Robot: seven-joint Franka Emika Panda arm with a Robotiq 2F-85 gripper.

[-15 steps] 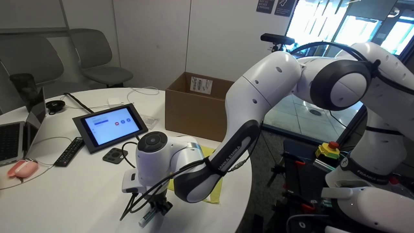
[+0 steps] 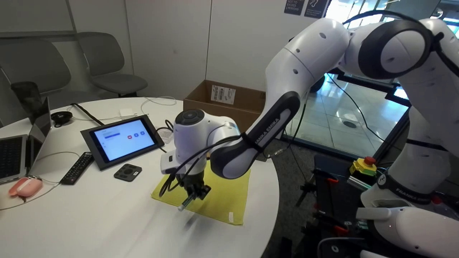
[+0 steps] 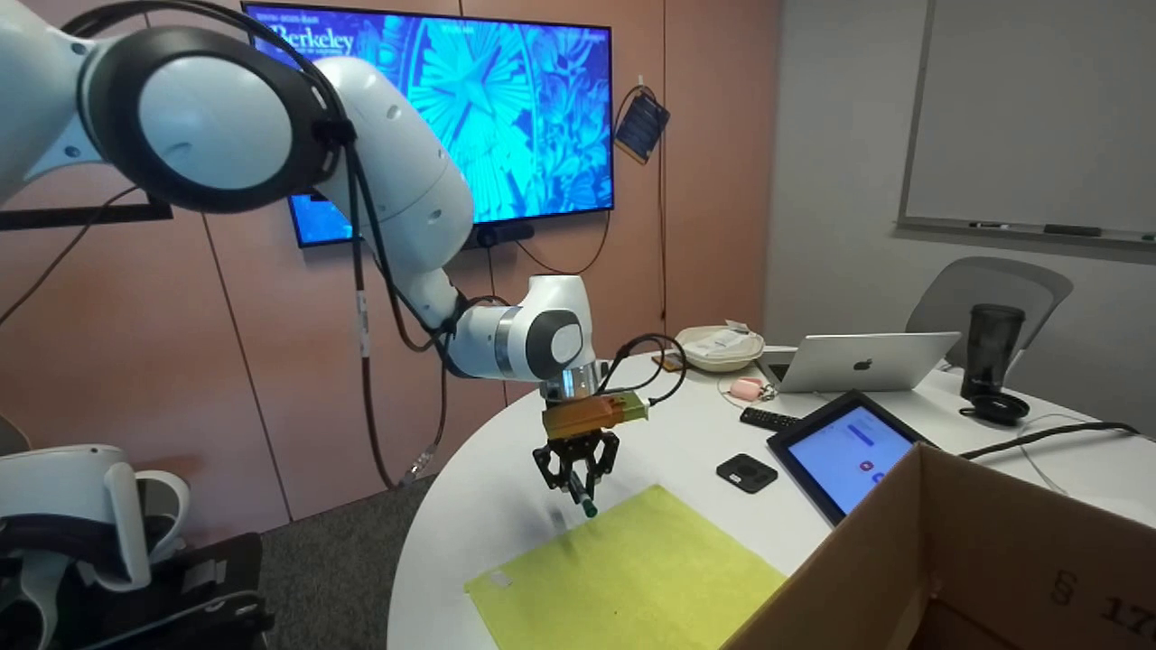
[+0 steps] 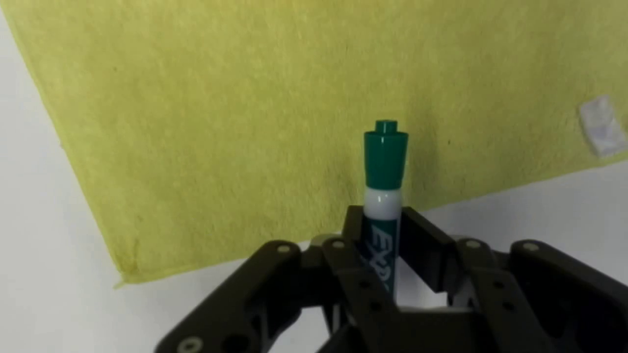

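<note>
Gripped between the fingers is a green-capped Expo marker [image 4: 385, 162], its cap pointing away from the hand over the cloth in the wrist view. My gripper is shut on the marker's barrel. A yellow cloth [image 3: 639, 574] lies flat on the white table. In exterior view 2 the gripper [image 3: 577, 477] hangs above the table by the cloth's edge, with the marker [image 3: 586, 502] tilted downward. Seen in exterior view 1, the marker's pale end [image 2: 182, 206] sticks out toward the near side, above the table surface.
An open cardboard box [image 2: 223, 101] stands behind the cloth. A tablet [image 2: 124, 137], a small black device [image 2: 127, 172], a remote [image 2: 77, 167] and a laptop [image 2: 17, 150] lie to the left. The table's near-left part [image 2: 94, 223] is bare.
The arm has risen and moved back and right in exterior view 1, from bare table to the yellow cloth's near edge. The marker has travelled with the gripper.
</note>
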